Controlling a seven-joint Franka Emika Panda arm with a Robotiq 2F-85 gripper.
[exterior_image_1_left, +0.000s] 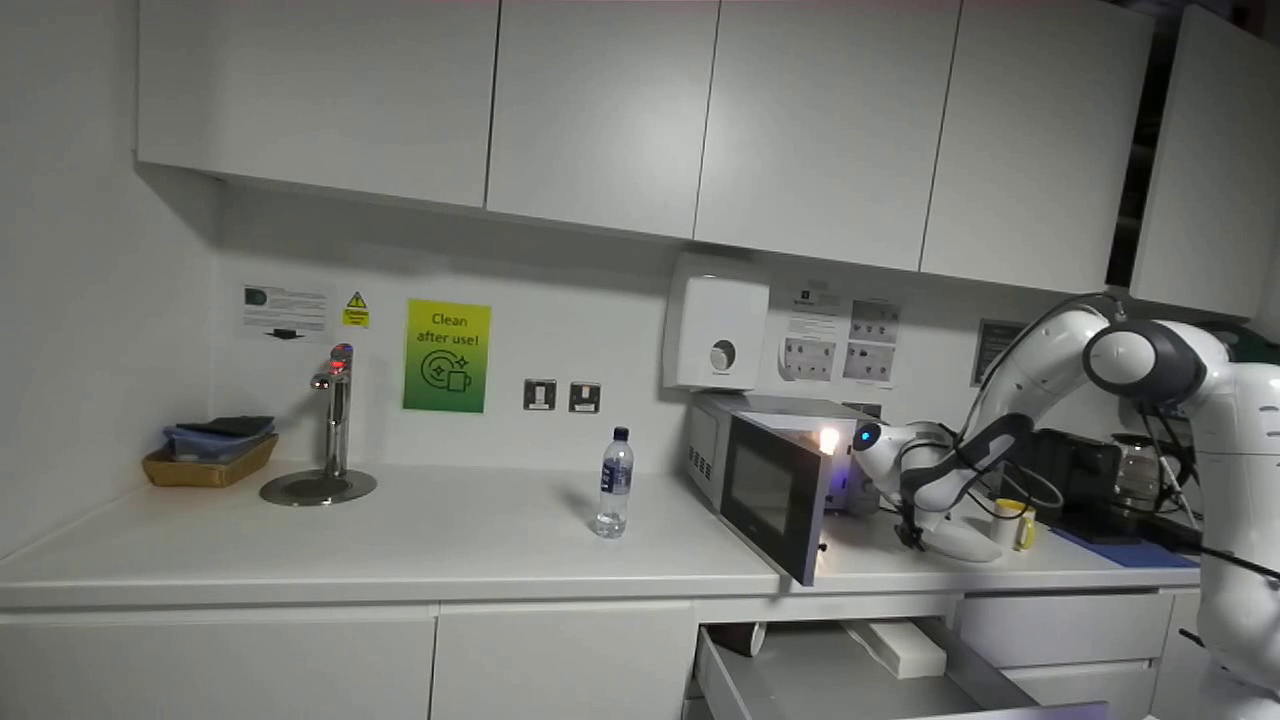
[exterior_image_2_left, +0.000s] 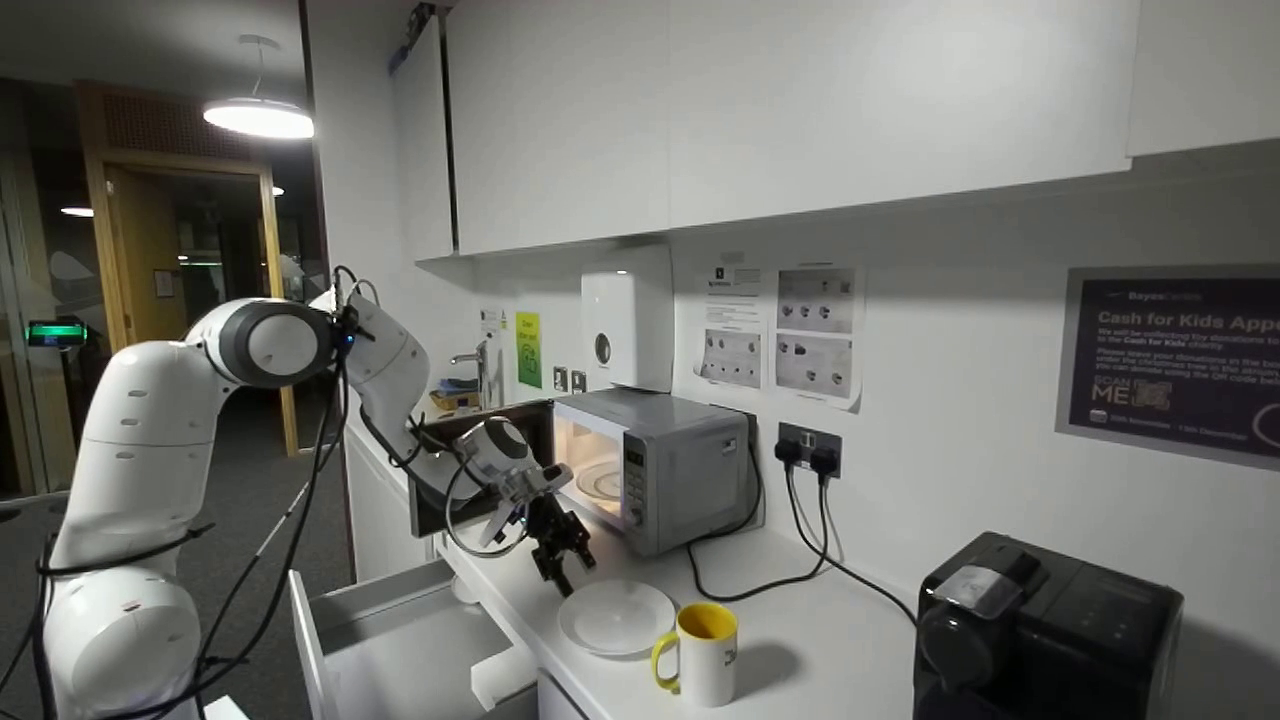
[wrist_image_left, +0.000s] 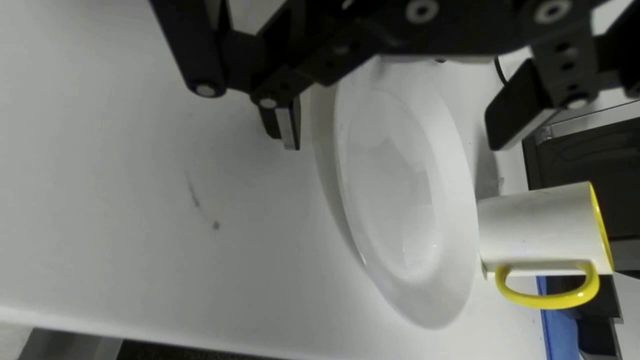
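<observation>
A white plate (exterior_image_2_left: 617, 618) lies flat on the counter in front of the microwave (exterior_image_2_left: 684, 462), whose door stands wide open with its inside lit. My gripper (exterior_image_2_left: 573, 576) is low over the counter at the plate's near-microwave side, its fingers apart and empty. Seen from the wrist, the plate (wrist_image_left: 390, 192) lies beyond the spread fingers, with one finger pad (wrist_image_left: 288, 127) off its left rim and the other over to the right. Beside the plate stands an upright white mug (wrist_image_left: 540, 231) with a yellow handle and yellow inside.
A drawer (exterior_image_2_left: 396, 636) hangs open below the counter, holding a white box (exterior_image_1_left: 902, 649). The open microwave door (exterior_image_1_left: 774, 492) juts out beside the arm. Farther left stand a water bottle (exterior_image_1_left: 614, 486) and a tap (exterior_image_1_left: 337, 414). A coffee machine (exterior_image_2_left: 1044, 636) sits past the mug.
</observation>
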